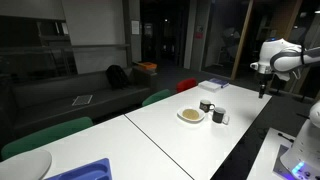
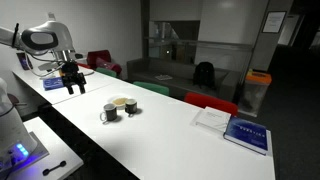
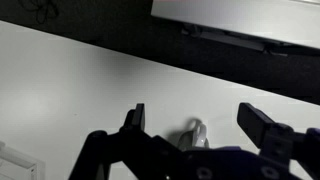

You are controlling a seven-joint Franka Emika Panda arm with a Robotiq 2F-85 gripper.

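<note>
High over the table, my gripper stands at the right in exterior view 1 and at the left in exterior view 2. In the wrist view the fingers of the gripper are wide apart, nothing gripped. A small pale and dark object shows below them, partly hidden by the gripper; what it is I cannot tell. Two dark mugs stand on the white table, one nearer mug and one farther mug. Behind them is a white plate with something tan on it.
On the table, a blue tray and a white round dish are near the left in exterior view 1. A white box and a blue book lie at the other end in exterior view 2. Much of the tabletop is bare.
</note>
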